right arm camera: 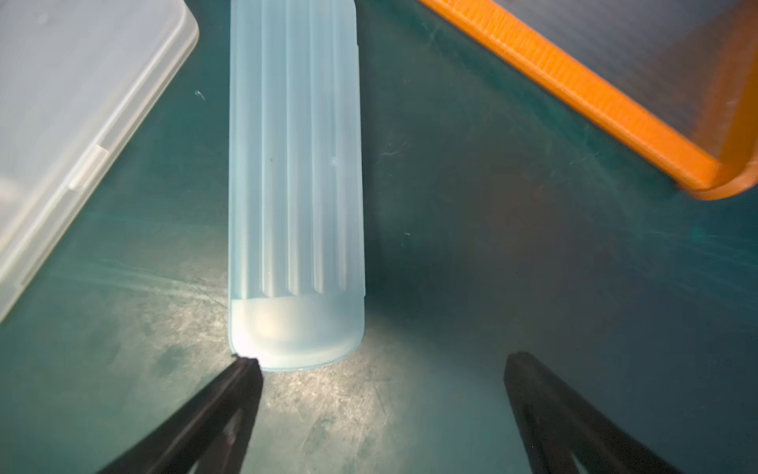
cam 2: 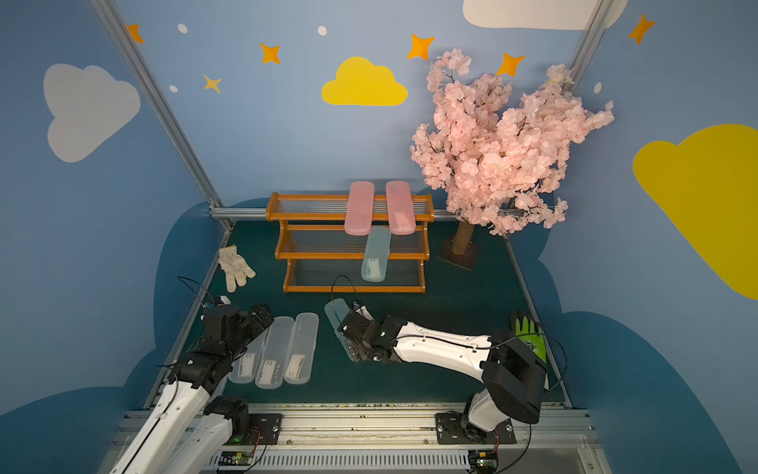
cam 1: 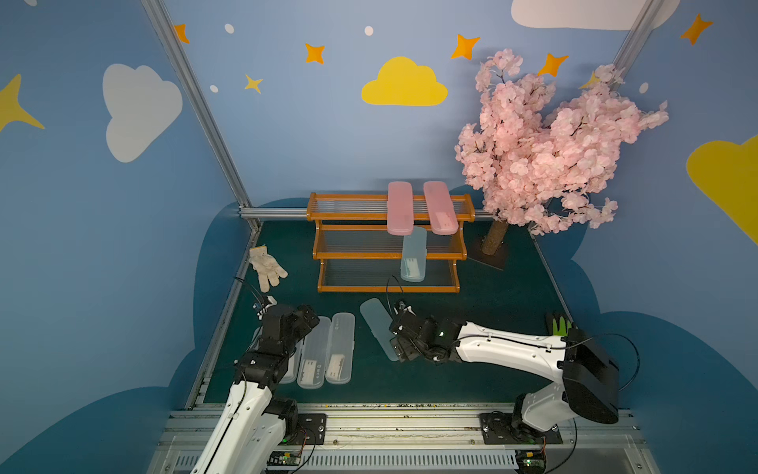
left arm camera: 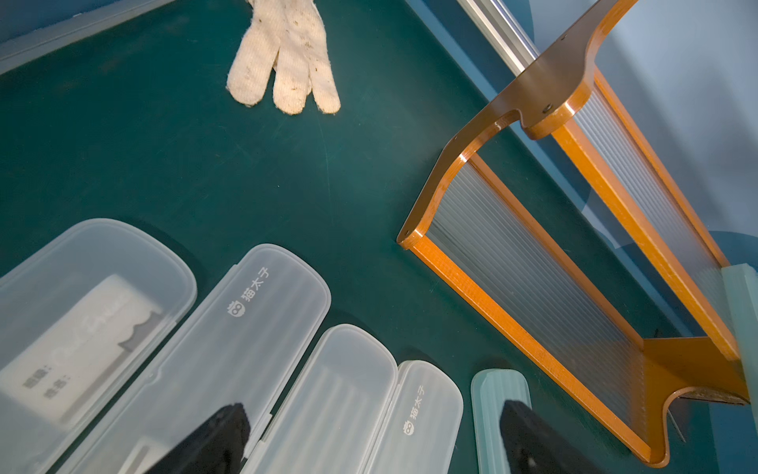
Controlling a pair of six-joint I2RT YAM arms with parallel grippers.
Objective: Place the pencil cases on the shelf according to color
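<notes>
A light blue pencil case [right arm camera: 296,173] lies flat on the green table in front of the shelf, right of the clear cases. My right gripper is open around nothing, close to the near end of that case. Left of it several clear pencil cases [cam 1: 341,347] lie side by side. Over them hovers my left gripper, its fingers wide apart and empty. On the wooden shelf [cam 1: 355,255], two pink cases [cam 1: 400,207] rest on the top tier. Another blue case [cam 1: 413,256] sits on the middle tier. The bottom tier is bare.
A white glove [cam 1: 267,268] lies at the left edge and a green glove [cam 2: 527,335] at the right, partly behind my right arm. The blossom tree [cam 1: 545,142] stands right of the shelf. Bare table lies between shelf and cases.
</notes>
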